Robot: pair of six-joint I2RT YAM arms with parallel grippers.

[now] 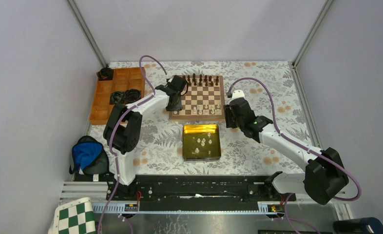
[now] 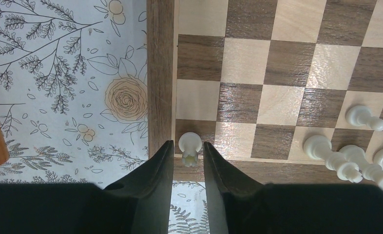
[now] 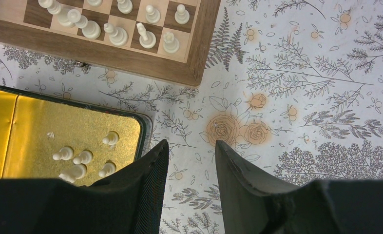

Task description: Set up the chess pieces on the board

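Observation:
In the left wrist view a white rook (image 2: 190, 142) stands upright on the dark corner square of the wooden chessboard (image 2: 161, 73). My left gripper is open around it, a small gap showing on each side. Other white pieces, among them a king (image 2: 333, 158) and a pawn (image 2: 365, 117), stand farther right along the near rows. Dark pieces (image 1: 200, 79) line the board's far side in the top view. Right of the board my right gripper is open and empty above the tablecloth. Several white pieces (image 3: 83, 157) remain in the gold tray (image 3: 28, 122).
An orange compartment box (image 1: 102, 102) with black cables lies left of the board. The gold tray sits just in front of the board, its dark rim (image 3: 144, 127) close to my right gripper. Bare tablecloth (image 3: 301, 146) stretches to the right.

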